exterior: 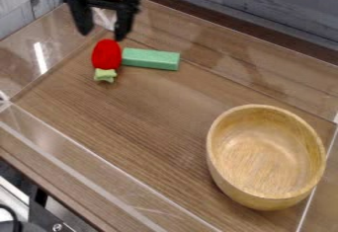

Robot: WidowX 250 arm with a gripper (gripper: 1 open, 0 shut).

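Note:
My black gripper (98, 15) is at the top left, blurred, its dark fingers hanging open above a red object (107, 53) with a pale green base or tip (105, 75). A green block (152, 58) lies just to the right of the red object. Whether anything touches the gripper is hard to tell.
A large tan bowl (264, 157) sits at the lower right of the wooden table. The middle and lower left of the table are clear.

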